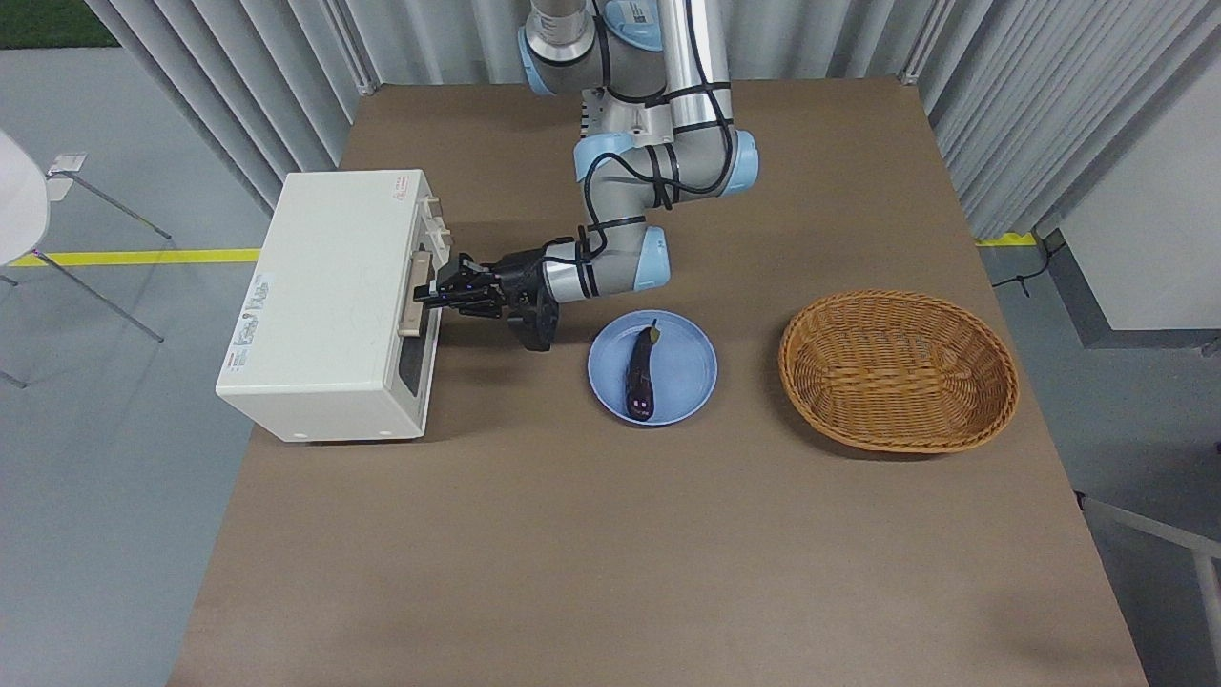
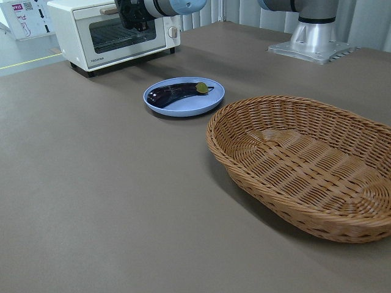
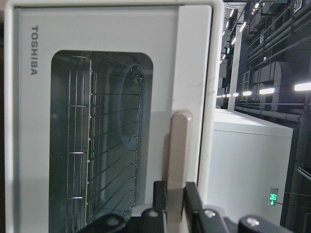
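Observation:
A white Toshiba toaster oven [image 1: 315, 286] stands on the left of the table, its door [image 3: 34, 121] closed, wire racks visible through the glass. My gripper is at the door's handle [image 3: 179, 145], shut on it, with a dark finger on either side in the wrist view. In the front view the gripper [image 1: 429, 293] reaches the oven from the right. A dark eggplant [image 1: 640, 378] lies on a blue plate [image 1: 687, 366] beside the oven.
An empty wicker basket [image 1: 899, 372] sits at the right of the table. The front half of the table [image 1: 652, 550] is bare. The arm's base is at the back.

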